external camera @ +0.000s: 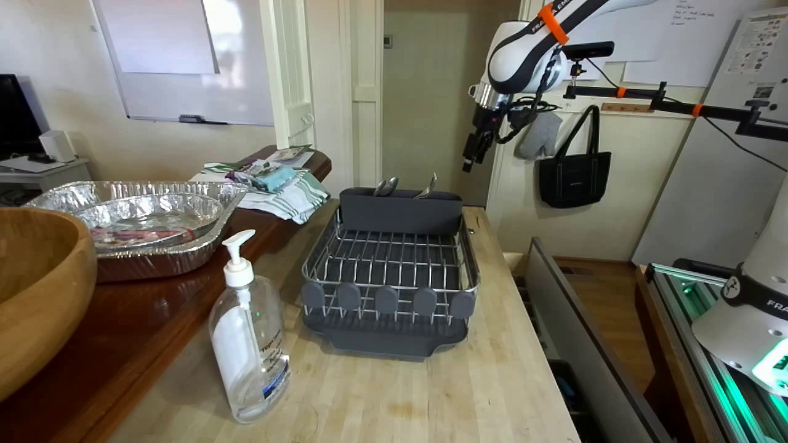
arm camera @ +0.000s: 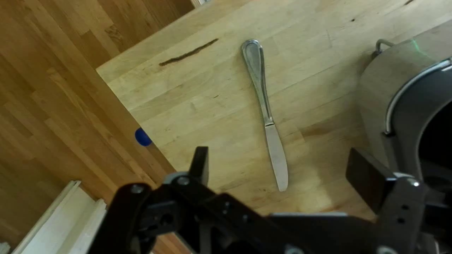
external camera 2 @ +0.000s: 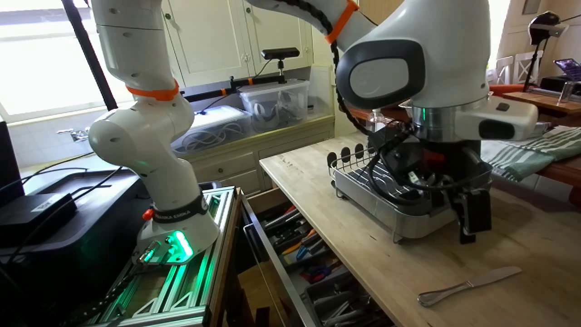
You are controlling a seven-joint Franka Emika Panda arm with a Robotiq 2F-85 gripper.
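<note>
A silver table knife (arm camera: 276,154) lies flat on the wooden counter, beyond the dish rack's end; it also shows in exterior view 2, the knife (external camera 2: 468,286) lying alone on bare wood. My gripper hangs above it, open, with empty air between its dark fingers. From the wrist the blade appears between the fingertips, but well below them. In exterior view 1 the gripper (external camera: 473,159) is above and behind the dish rack (external camera: 399,255). The rack's grey cutlery holder (external camera: 402,213) has spoons and another utensil standing in it.
An open drawer (external camera 2: 272,250) of tools and utensils juts out along the counter's side. A pump bottle (external camera: 247,347) stands before the rack. Foil trays (external camera: 177,258), a wooden bowl (external camera: 52,295) and cloths (external camera: 284,195) occupy the brown table. The counter's end drops to the floor.
</note>
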